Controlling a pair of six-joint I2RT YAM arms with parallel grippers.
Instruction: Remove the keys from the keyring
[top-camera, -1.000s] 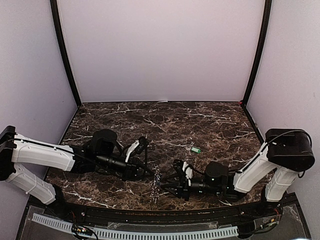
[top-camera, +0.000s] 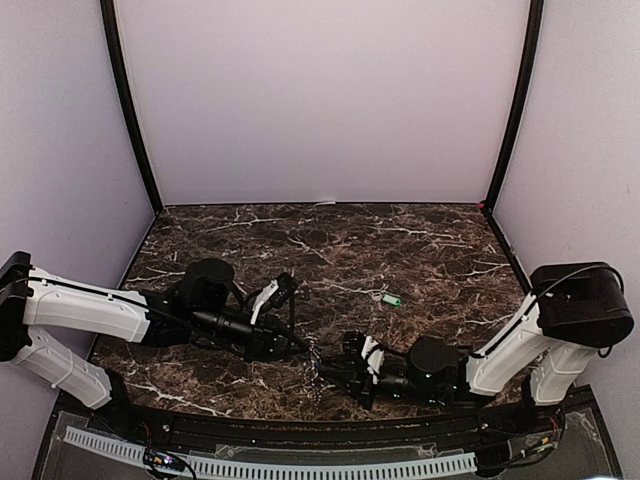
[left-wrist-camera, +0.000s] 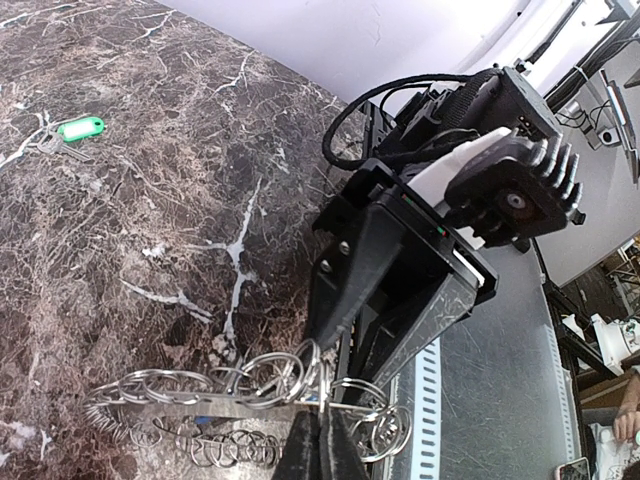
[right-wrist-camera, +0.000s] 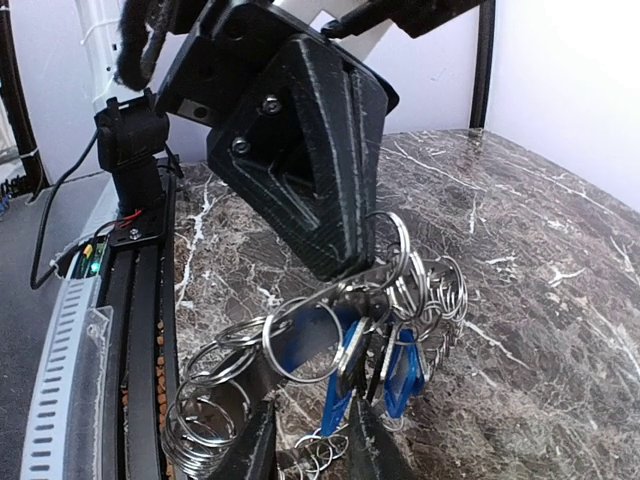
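Note:
A metal strip strung with many wire rings, the keyring (left-wrist-camera: 270, 405), hangs above the table with my left gripper shut on its thin metal. Blue tags (right-wrist-camera: 403, 375) dangle among the rings in the right wrist view. My right gripper is part open, its fingers just below the rings and blue tags; nothing clearly shows gripped between them. From above, both grippers meet at the rings (top-camera: 313, 375), which look small and blurred there. Any keys hanging on the rings are hard to make out.
A green tag (left-wrist-camera: 80, 128) with keys (left-wrist-camera: 62, 148) lies on the dark marbled table (top-camera: 330, 240), beyond the grippers. Much of the table's far part is bare. A perforated white rail (top-camera: 300, 467) runs along the near edge.
My right gripper has shifted slightly toward the near edge, and the rings sway a little. The left arm and the green tag look unmoved.

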